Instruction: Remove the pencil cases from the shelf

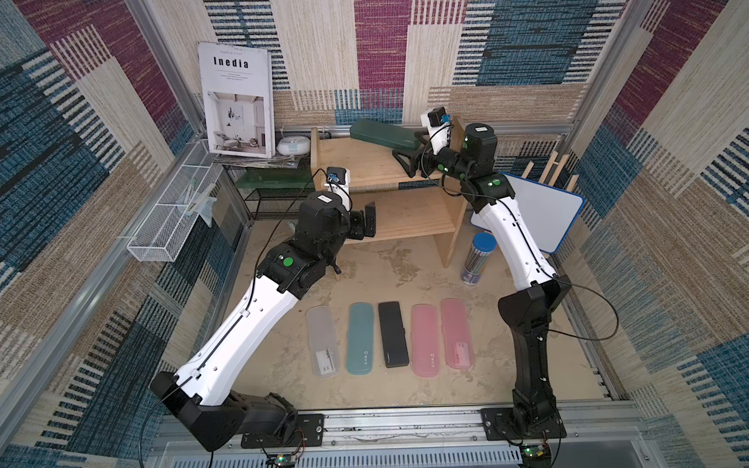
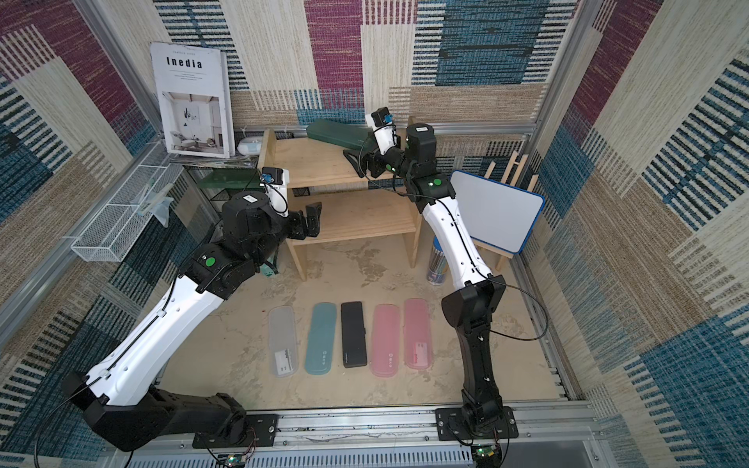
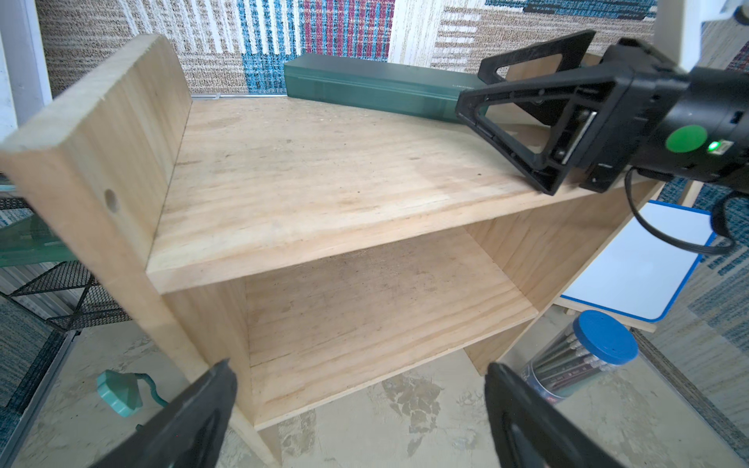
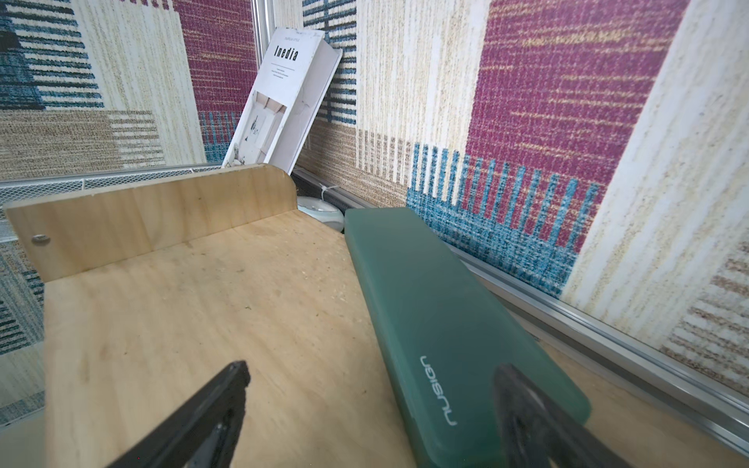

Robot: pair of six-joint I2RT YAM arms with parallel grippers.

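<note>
A dark green pencil case [image 4: 437,312] lies along the back of the wooden shelf's top board [image 3: 327,171]. My right gripper stands open at the case's right end; one finger [image 4: 534,421] overlaps the case in view, the other is over bare wood. Contact is not clear. In front of the shelf's left side, my left gripper is open and empty. On the table lie several cases in a row: grey [image 1: 321,341], teal [image 1: 359,337], black [image 1: 393,334], pink [image 1: 425,340] and another pink [image 1: 457,333].
The lower board [image 3: 382,312] is bare where it shows. A blue-lidded jar [image 1: 478,258] and a whiteboard [image 1: 534,210] stand right of the shelf. A wire basket [image 1: 175,206] hangs at the left. The table between shelf and cases is clear.
</note>
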